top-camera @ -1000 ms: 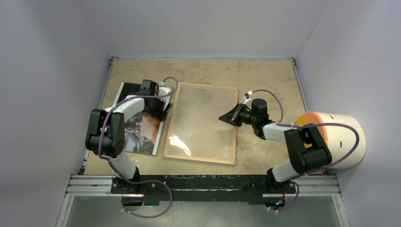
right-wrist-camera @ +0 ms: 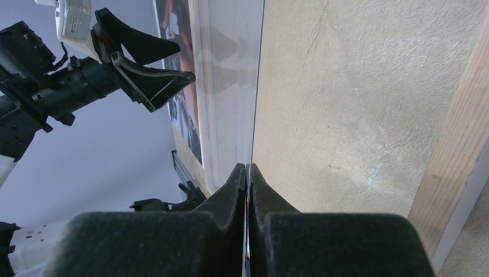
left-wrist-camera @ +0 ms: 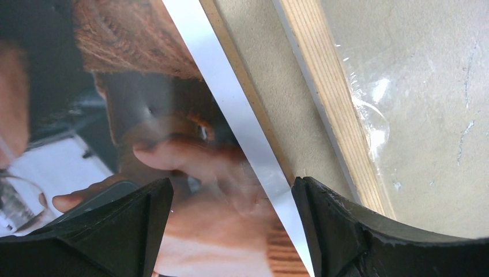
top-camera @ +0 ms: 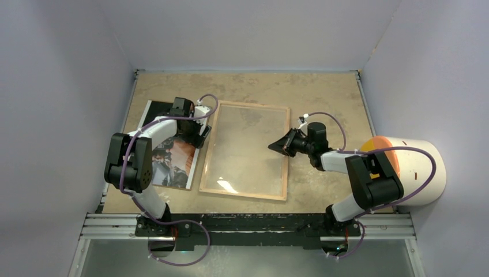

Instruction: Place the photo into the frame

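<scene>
In the top view, the wooden frame [top-camera: 287, 179] lies flat in the middle. The photo [top-camera: 173, 164] rests to its left; its white border [left-wrist-camera: 248, 130] runs alongside the frame's edge [left-wrist-camera: 331, 86] across a narrow gap. Over this border stands my left gripper, open, with nothing pinched between its fingers. My right gripper is shut on the edge of a thin clear sheet [right-wrist-camera: 228, 81], inside the frame's right side. From these fingertips the sheet rises nearly edge-on in the right wrist view.
An orange and white cylinder [top-camera: 418, 173] sits at the right wall, behind the right arm. Bare tabletop [top-camera: 242, 86] lies beyond the frame. Grey walls close in the left, back and right sides.
The right gripper has shifted very slightly to the right. The bright reflection on the clear sheet has shrunk and moved a little. The left arm, photo and frame look unmoved.
</scene>
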